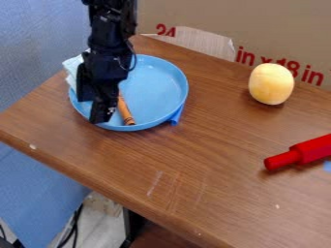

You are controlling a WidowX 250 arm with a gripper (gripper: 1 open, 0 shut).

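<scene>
My black gripper point(101, 102) reaches down from the top into a blue round plate point(162, 92) on the left of the wooden table, its fingertips low at the plate's left part. An orange stick-like piece point(127, 114) lies on the plate just right of the fingers. A white cloth point(73, 68) at the plate's left edge is partly hidden behind the gripper. Whether the fingers are shut or holding anything is unclear.
A pale yellow round object point(270, 84) stands at the back right, and a red roller point(300, 152) lies at the right. A cardboard box point(265, 29) stands behind. The table's middle and front are clear.
</scene>
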